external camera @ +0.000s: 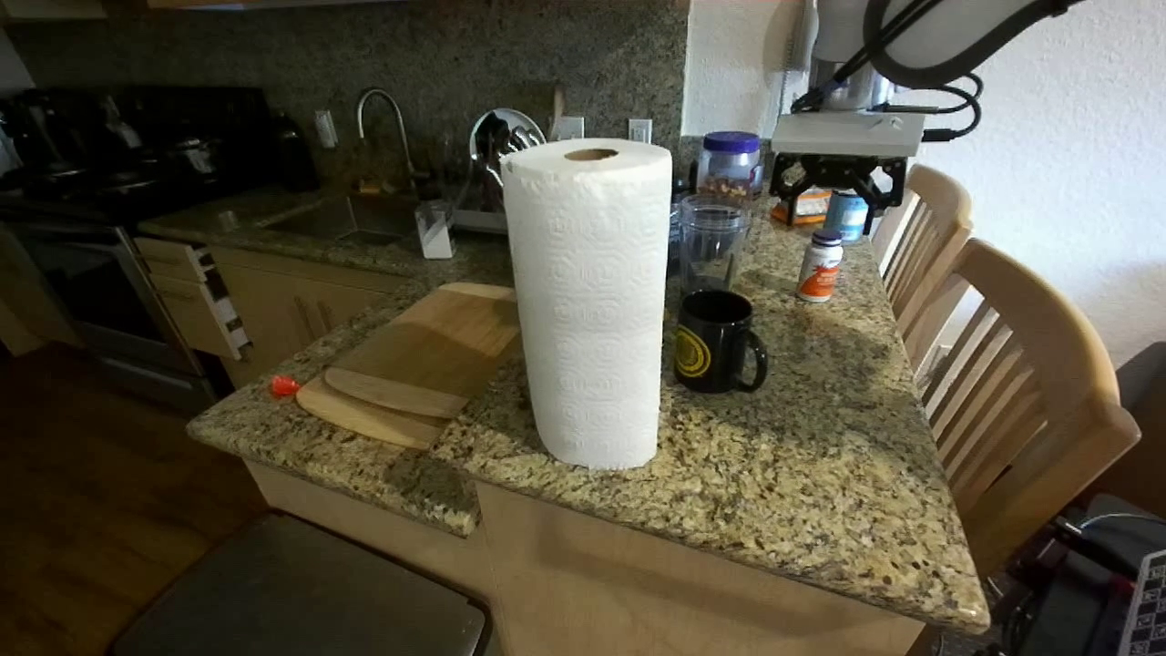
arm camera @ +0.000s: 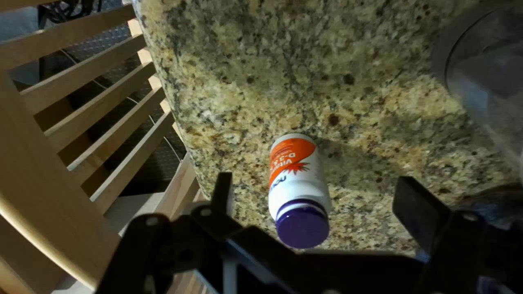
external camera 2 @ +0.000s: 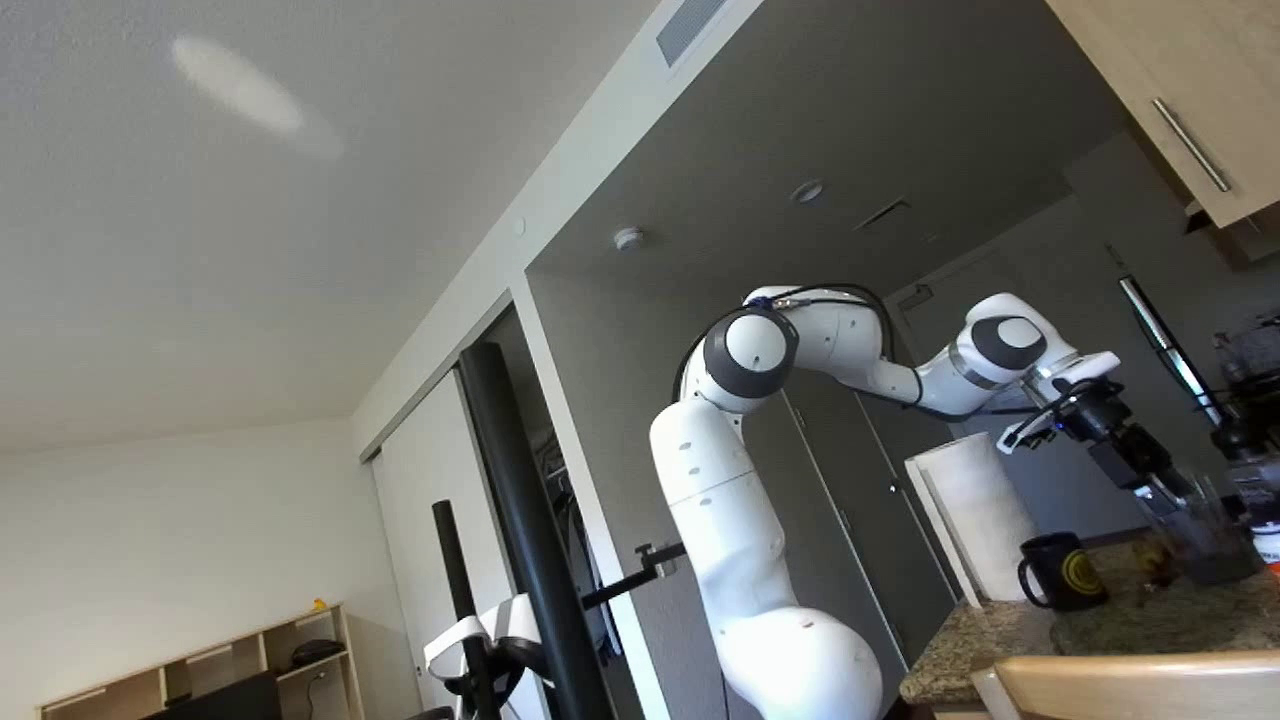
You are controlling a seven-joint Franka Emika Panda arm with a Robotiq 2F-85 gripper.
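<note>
My gripper (external camera: 825, 219) stands open above the counter, with its fingers spread wide. Upright on the granite below is a white pill bottle (external camera: 820, 269) with an orange label and a purple cap. In the wrist view the bottle (arm camera: 299, 191) shows between the two fingers, closer to the left finger (arm camera: 223, 193) than to the right finger (arm camera: 419, 210). No contact with either finger is visible. In exterior view 2 the dark gripper (external camera 2: 1158, 486) points down toward the clear blender cup (external camera 2: 1194, 528).
A clear cup (external camera: 712, 246) and a black mug (external camera: 716, 341) stand left of the bottle, with a paper towel roll (external camera: 590, 317) in front. Behind are a purple-lidded jar (external camera: 729, 164) and a blue can (external camera: 847, 213). Wooden chairs (external camera: 1006, 372) line the right edge. The counter's front right is bare.
</note>
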